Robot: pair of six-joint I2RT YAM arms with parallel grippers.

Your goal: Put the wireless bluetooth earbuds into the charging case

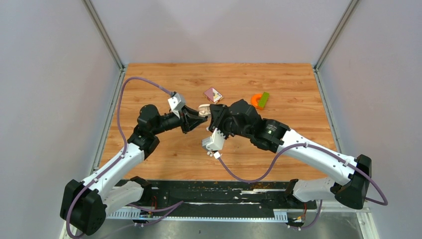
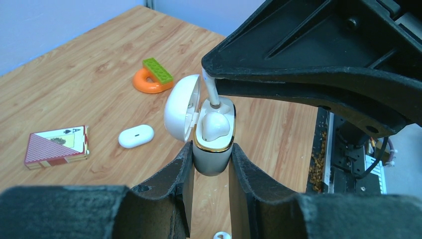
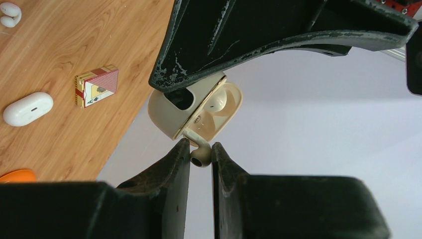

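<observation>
My left gripper is shut on the white charging case (image 2: 211,162), whose lid (image 2: 180,107) stands open. In the case top a rounded white shape (image 2: 215,125) shows; I cannot tell whether it is an earbud. From the right fingertips a white earbud stem (image 2: 211,89) reaches down to the case top, its lower end at the opening. In the right wrist view the earbud's head (image 3: 200,157) sits between the tips of my right gripper, touching or nearly touching both. Whether the right fingers still grip it is unclear. The arms meet above the table (image 1: 169,84).
A second, closed white case (image 2: 136,136) and a card box (image 2: 57,145) lie on the table. Farther off is an orange ring (image 2: 149,85) with a green block (image 2: 158,70). Loose white earbuds (image 3: 10,15) lie on the wood. The table's left side is clear.
</observation>
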